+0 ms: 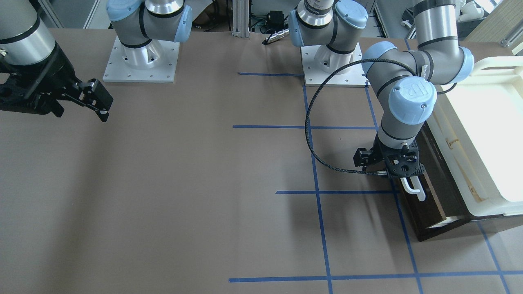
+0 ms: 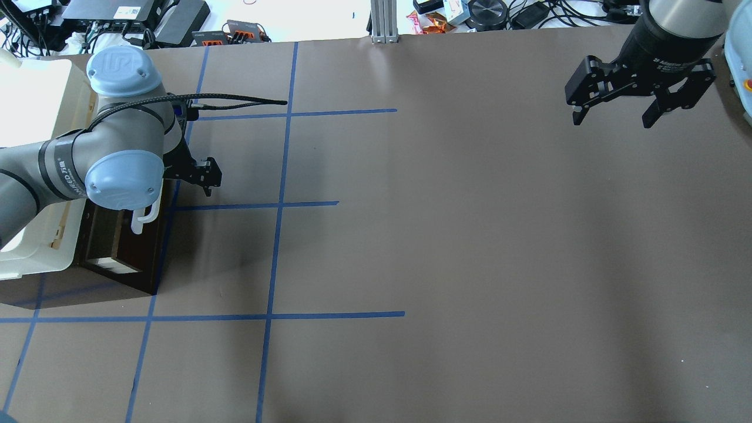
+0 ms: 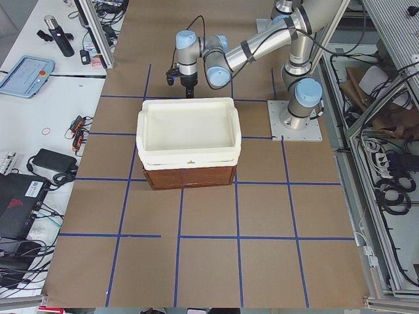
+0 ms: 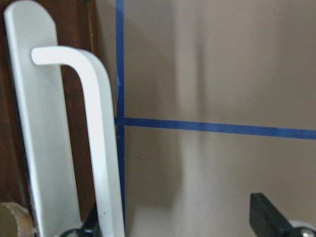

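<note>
My gripper is at the front of a dark wooden drawer box, which carries a white tray. A white handle on the drawer front fills the left of the wrist view, beside the left finger, which it partly hides. The right finger stands well apart from it over the bare table, so the gripper is open. In the top view the handle shows below the arm, and the drawer sits slightly out from the box.
The tabletop with blue tape lines is clear beside the box. Another black gripper hangs at the far side, and other arm bases stand along the back edge.
</note>
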